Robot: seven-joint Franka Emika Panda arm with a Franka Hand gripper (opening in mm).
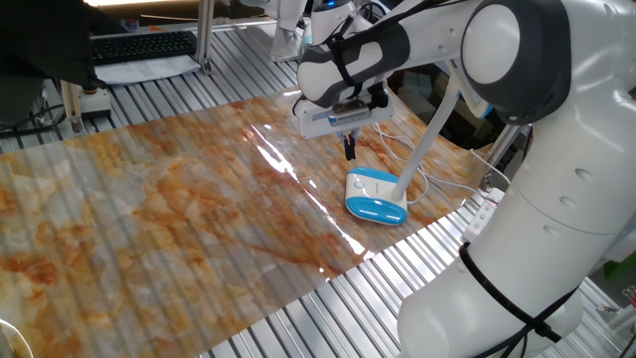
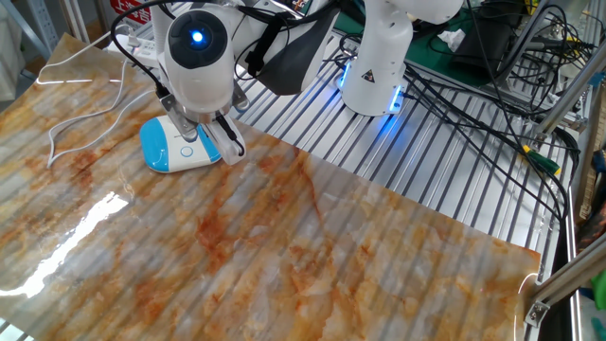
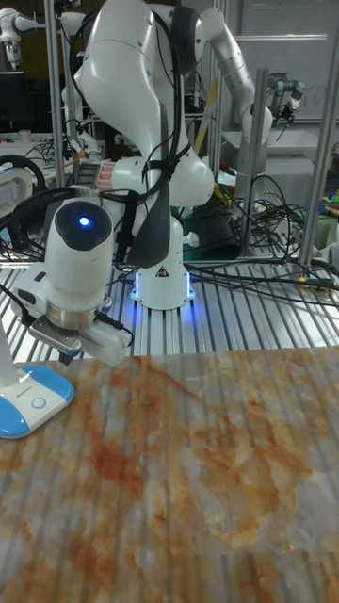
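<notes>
A desk lamp with a white and blue base [image 1: 376, 209] stands on the marbled sheet, its white stem [image 1: 429, 137] leaning up to the right. A round button shows on top of the base. My gripper [image 1: 350, 155] points down with its dark fingers close together, and nothing shows between them. In that view the fingertips appear just above the base's far edge, apart from it. In exterior view 2 the hand partly covers the lamp base [image 2: 163, 150]. In exterior view 3 the lamp base [image 3: 40, 404] lies at the left edge, just below the hand, whose fingers are hard to make out.
The brown and white marbled sheet [image 1: 169, 219] is otherwise bare, with wide free room. A white cable [image 2: 80, 121] runs loosely behind the lamp to a power strip [image 1: 481, 217]. A keyboard [image 1: 144, 46] lies on the slatted table at the far left.
</notes>
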